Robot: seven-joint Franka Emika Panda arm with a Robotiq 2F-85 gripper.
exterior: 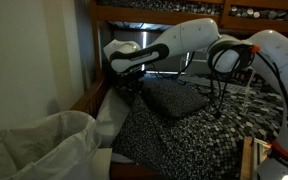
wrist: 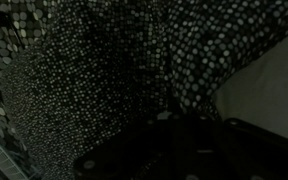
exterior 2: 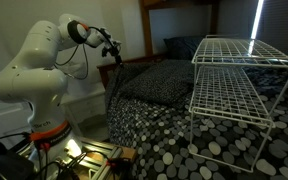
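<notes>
A dark blanket with small pale dots [exterior: 174,95] lies bunched on the bed, over a sheet with larger pale spots [exterior: 174,145]. At the bed's far left corner, my gripper [exterior: 132,84] is shut on the blanket, whose edge rises towards it. The second exterior view has the gripper [exterior 2: 115,57] above the far end of the bed, beside the heaped blanket [exterior 2: 149,85]. In the wrist view the dotted cloth [wrist: 79,85] gathers towards the dark gripper; its fingertips are lost in shadow.
A white lined bin [exterior: 44,145] stands left of the bed. Wooden bunk framing [exterior: 184,18] runs overhead, with a post by the gripper. A white wire rack [exterior 2: 234,95] stands on the opposite side. Pale bare mattress [exterior: 112,115] shows along the left edge.
</notes>
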